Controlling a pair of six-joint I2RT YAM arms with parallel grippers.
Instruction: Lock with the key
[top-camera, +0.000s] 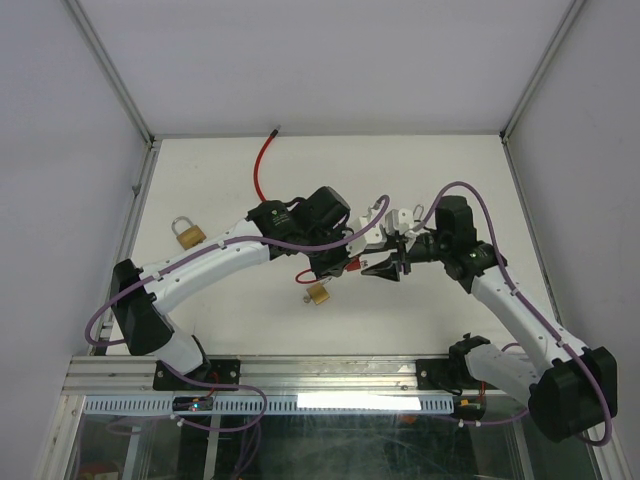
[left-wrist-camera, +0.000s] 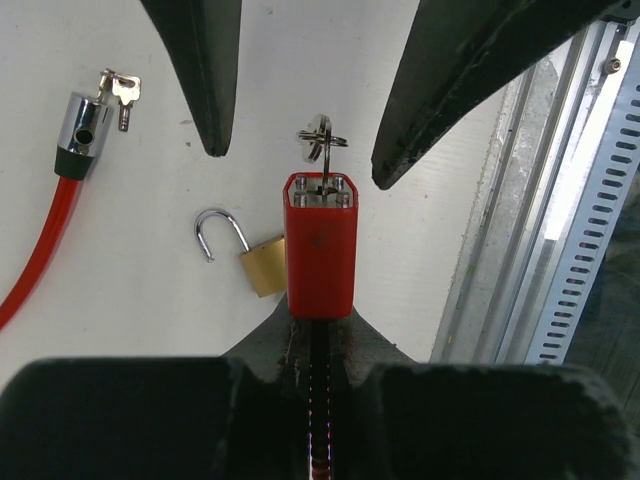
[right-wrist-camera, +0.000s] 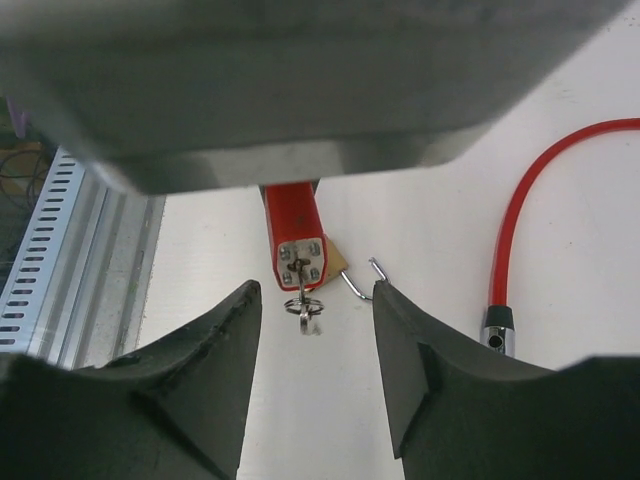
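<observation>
My left gripper (top-camera: 340, 262) is shut on a red lock body (left-wrist-camera: 320, 255) with a key (left-wrist-camera: 326, 150) standing in its end, a ring and tag on it. My right gripper stands open, its two fingertips on either side of that key (right-wrist-camera: 303, 305), not touching it as far as shows. In the left wrist view the right gripper's dark fingers frame the key from above.
A brass padlock (left-wrist-camera: 262, 265) with open shackle lies below the held lock. A red cable lock (right-wrist-camera: 520, 190) lies on the white board, and another padlock (top-camera: 190, 234) is at the left. The metal rail (left-wrist-camera: 560, 250) edges the board.
</observation>
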